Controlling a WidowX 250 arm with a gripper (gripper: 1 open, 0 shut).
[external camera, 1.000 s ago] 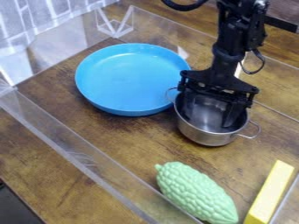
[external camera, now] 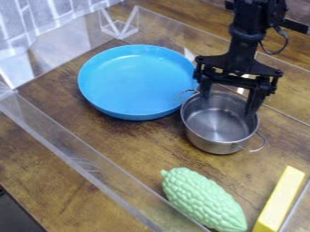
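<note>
My black gripper (external camera: 227, 95) hangs over the back rim of a steel pot (external camera: 218, 136), open, its two fingers spread across the pot's mouth. The pot stands on the wooden table to the right of a blue plate (external camera: 133, 77), and its inside looks empty where visible.
A pale green bumpy vegetable (external camera: 200, 199) and a yellow block (external camera: 280, 201) lie at the front right. The table's left part (external camera: 61, 136) is bare. Clear plastic walls border the area.
The gripper has risen out of the pot, upward and slightly right, uncovering more of the pot's inside. The other objects have stayed in place.
</note>
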